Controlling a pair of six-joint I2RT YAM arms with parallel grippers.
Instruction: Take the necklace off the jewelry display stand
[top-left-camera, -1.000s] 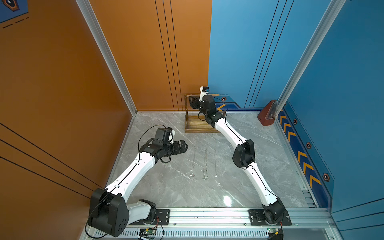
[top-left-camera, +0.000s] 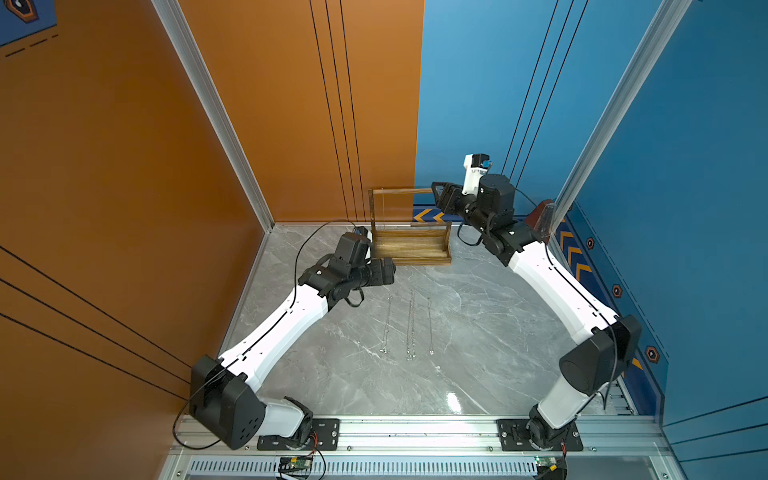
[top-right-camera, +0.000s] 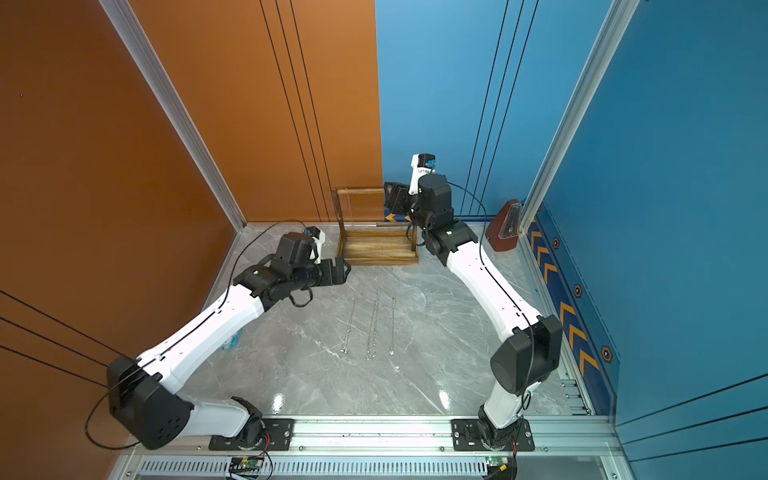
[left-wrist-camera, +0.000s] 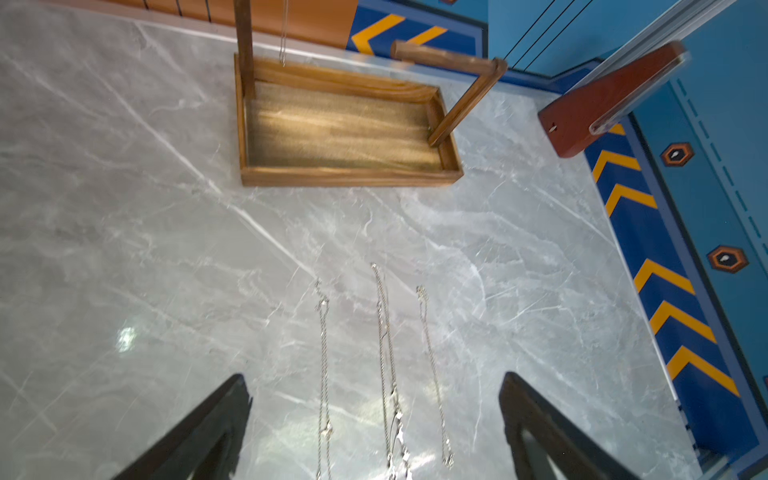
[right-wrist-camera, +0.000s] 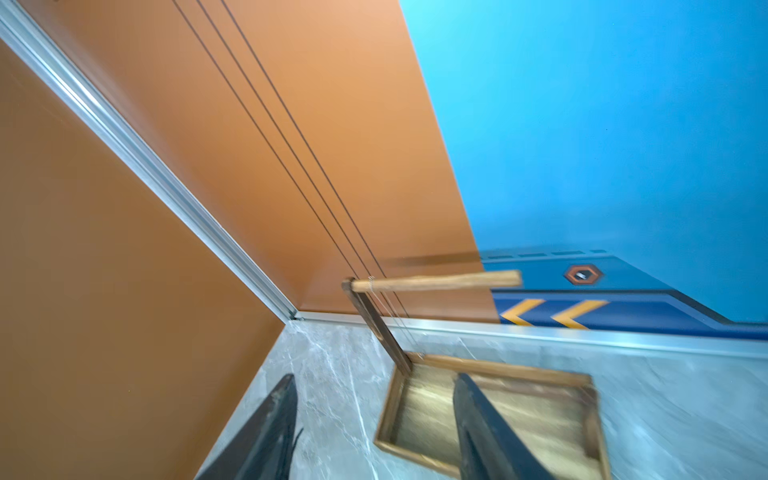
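Observation:
A wooden jewelry display stand (top-left-camera: 412, 261), a shallow tray with a tall post and a crossbar, stands at the back of the table. From the crossbar near the post hangs a thin necklace, faint in the right wrist view. My right gripper is open in the air near the stand's right end, nothing between its fingers. Nearer the front, my left gripper is also open and empty, left of the stand's middle. Several other necklaces (left-wrist-camera: 323, 352) lie stretched out in rows on the grey table.
At the back right, by the blue wall, stands a dark red block (top-right-camera: 503, 225) with a clear part. The stand has a shorter post with a stub bar (left-wrist-camera: 444, 57) on its right. Both sides of the tabletop have open room.
My right gripper has moved right, away from the stand's crossbar, its arm swinging outward. My left gripper has risen and shifted right and slightly toward the back. The necklaces on the table have stayed put.

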